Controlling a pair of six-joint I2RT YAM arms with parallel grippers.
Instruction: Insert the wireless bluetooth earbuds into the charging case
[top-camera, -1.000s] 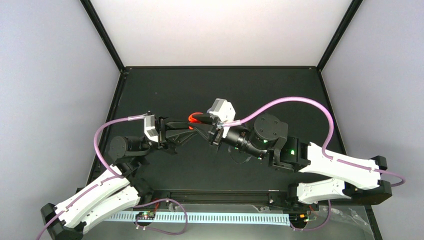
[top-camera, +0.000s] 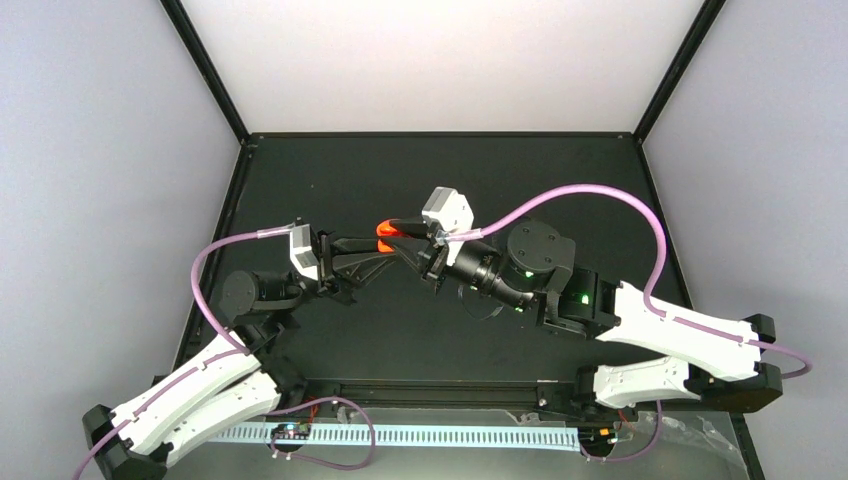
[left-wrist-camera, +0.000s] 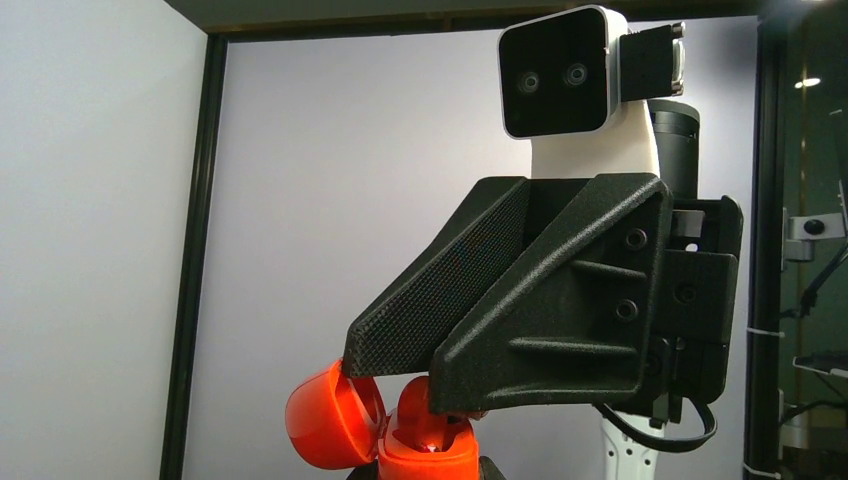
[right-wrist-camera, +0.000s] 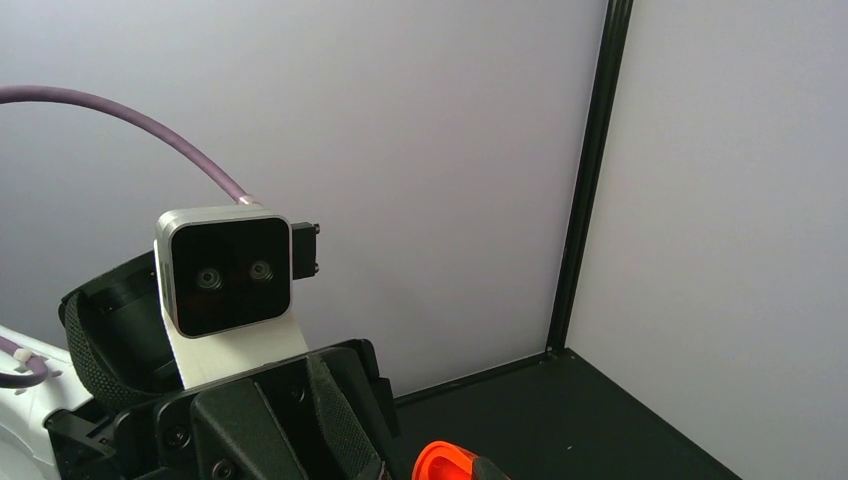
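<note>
An orange charging case (left-wrist-camera: 428, 462) with its lid (left-wrist-camera: 322, 420) open is held upright by my left gripper, whose fingers are mostly hidden beneath it in the left wrist view. An orange earbud (left-wrist-camera: 415, 415) stands in the case, partly covered by my right gripper, whose fingertips are just above it; whether they touch it is unclear. In the top view both grippers meet near the middle, with the orange case (top-camera: 385, 243) between them. The right wrist view shows only part of the orange case (right-wrist-camera: 440, 458) at the bottom edge.
The black table (top-camera: 450, 160) is bare around and behind the arms. Pale walls enclose it on three sides. Cables loop from both arms.
My left arm is almost unmoved.
</note>
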